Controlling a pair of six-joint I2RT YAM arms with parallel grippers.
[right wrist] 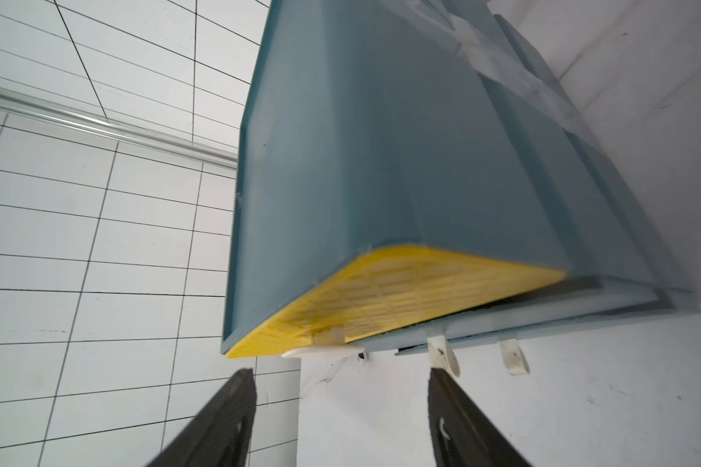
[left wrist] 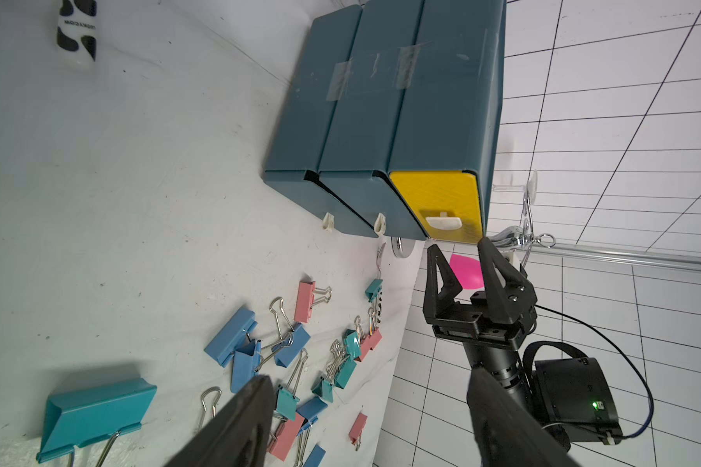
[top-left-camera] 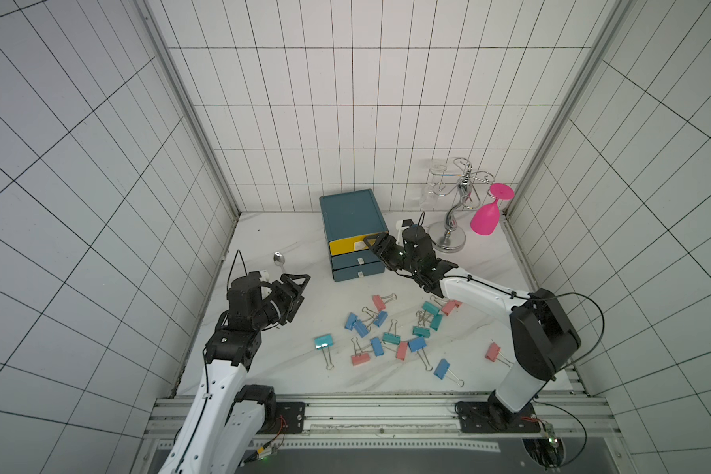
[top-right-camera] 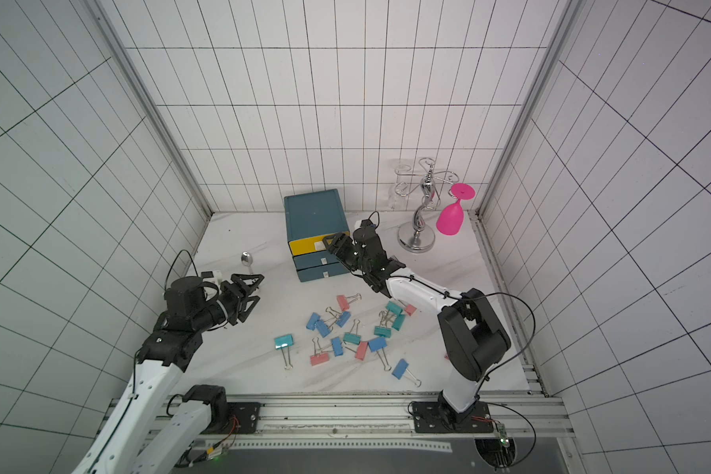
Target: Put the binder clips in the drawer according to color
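Note:
The drawer unit is dark blue-green, with a yellow top drawer and two blue-grey lower drawers; all look shut. Each front has a pale pull tab; the top one shows ahead of my right gripper. That gripper is open and empty, close in front of the unit's right side. My left gripper hangs over the left of the table, open with nothing in it. Teal, blue and pink binder clips lie scattered on the tabletop. My right arm partly hides clips beneath it.
A metal glass rack with a pink goblet stands at the back right. A spoon lies left of the drawer unit. Clear tabletop lies between the unit and the clips.

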